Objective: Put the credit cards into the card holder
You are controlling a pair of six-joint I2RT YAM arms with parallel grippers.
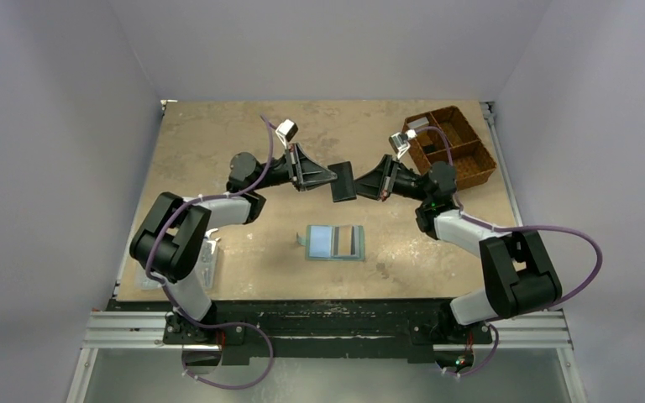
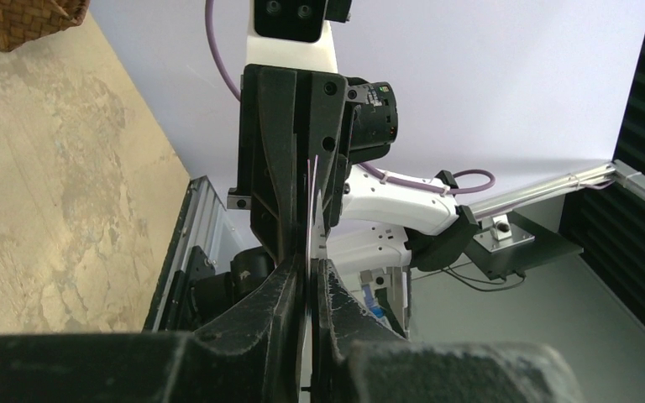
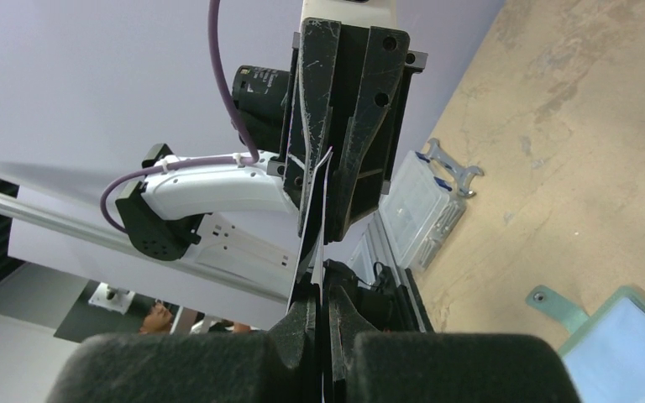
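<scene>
A black card (image 1: 343, 182) is held up above the table between my two grippers, seen nearly edge-on in both wrist views. My right gripper (image 1: 358, 187) is shut on its right edge. At the card's left edge, the fingers of my left gripper (image 1: 333, 176) stand close on either side; whether they still grip it cannot be told. In the right wrist view a pale thin edge (image 3: 323, 210) shows alongside the dark one, so two layers may be there. The teal card holder (image 1: 336, 259) lies open on the table below, a light-blue panel (image 1: 320, 241) on its left half.
A woven divided basket (image 1: 475, 179) stands at the back right. To the left front lies a clear plastic box (image 3: 411, 206) with a wrench (image 3: 453, 170) beside it. The table around the holder is bare.
</scene>
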